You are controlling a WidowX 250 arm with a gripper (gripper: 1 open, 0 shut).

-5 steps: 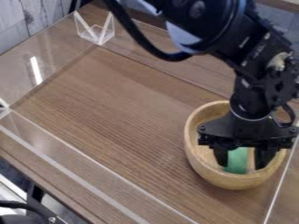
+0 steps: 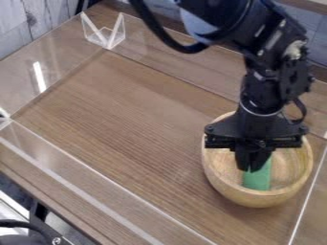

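Observation:
My black gripper (image 2: 254,153) is down inside a light wooden bowl (image 2: 224,187) at the right of the camera view. A green object (image 2: 257,179) lies in the bowl right under my fingertips, partly hidden by them. The fingers look closed over its upper end, though the grip itself is hidden.
A broad stretch of bare wooden table (image 2: 115,124) fills the left and middle. A small clear plastic holder (image 2: 105,32) stands at the back left. Pale strips run along the table's edges.
My gripper has shifted up and left within the bowl since a second ago, and more of the green object now shows below it.

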